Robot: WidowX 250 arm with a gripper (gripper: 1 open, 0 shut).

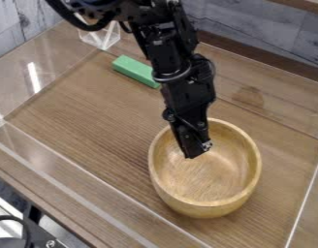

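Note:
A wooden bowl [207, 189] sits on the wooden table at the lower right. The black arm reaches down from the top centre, its gripper [193, 145] low over the back left rim of the bowl. Its fingertips are small and dark, and I cannot make out whether they are apart or closed, or whether anything is between them.
A green block [136, 69] lies behind the arm at the upper left. A clear container [100, 31] stands near the back left. The left of the table [71, 136] and the area right of the arm are clear. A dark rounded object shows at the bottom left corner.

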